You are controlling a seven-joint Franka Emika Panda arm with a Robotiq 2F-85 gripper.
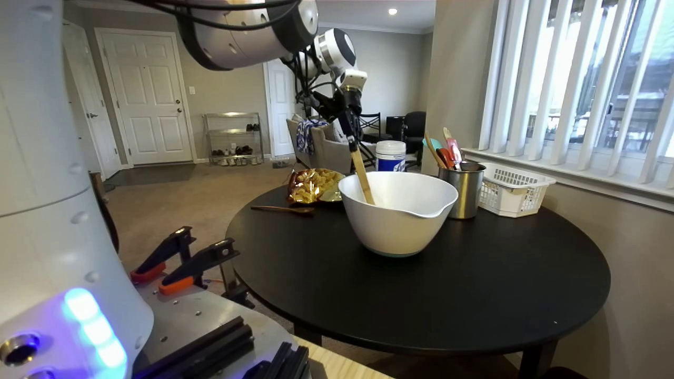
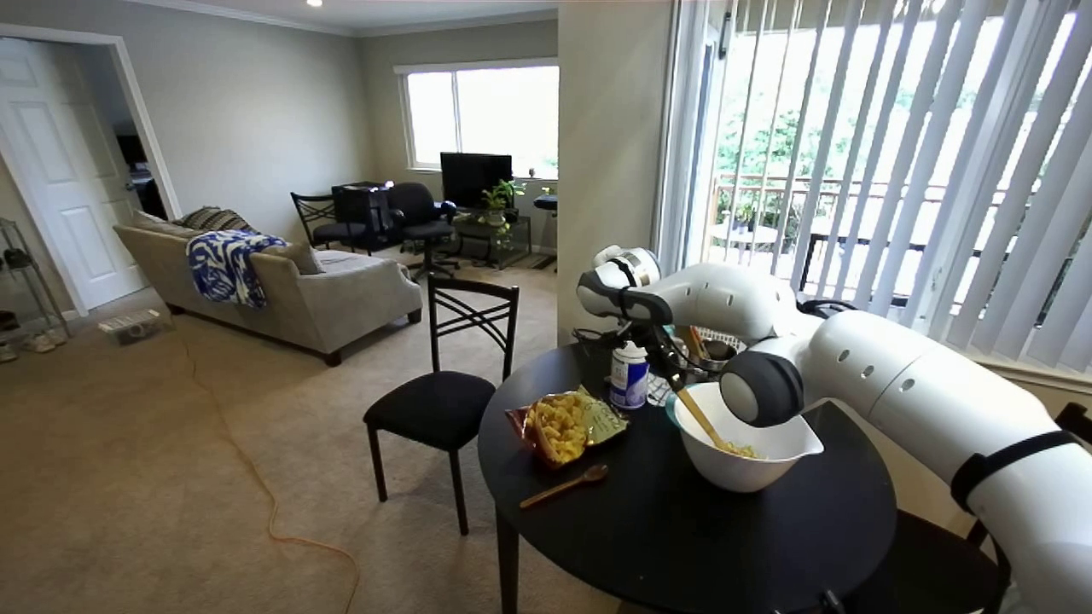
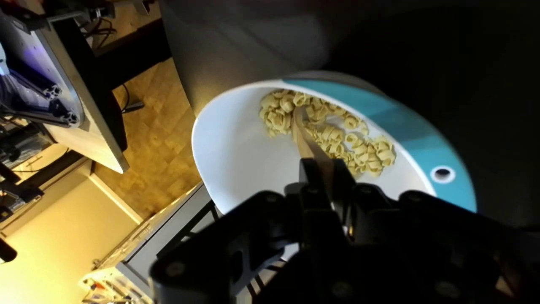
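The white mixing bowl (image 1: 404,221) stands on the round black table, its pouring lip on the right in the first exterior view. Curled pale pasta (image 3: 374,154) lies in the bottom of the bowl, in the wrist view. My gripper (image 1: 352,144) is above the bowl's left rim, shut on the handle of a wooden spatula (image 1: 362,177). The spatula slants down inside the bowl; in the wrist view its lower end (image 3: 299,126) is among the pasta. My black fingers (image 3: 311,177) hide the upper handle there.
An opened snack bag (image 2: 560,426) and a wooden spoon (image 2: 565,485) lie beside the bowl. Behind stand a blue-and-white canister (image 2: 629,379), a metal utensil pot (image 1: 465,192) and a white basket (image 1: 515,189). The table's front is clear.
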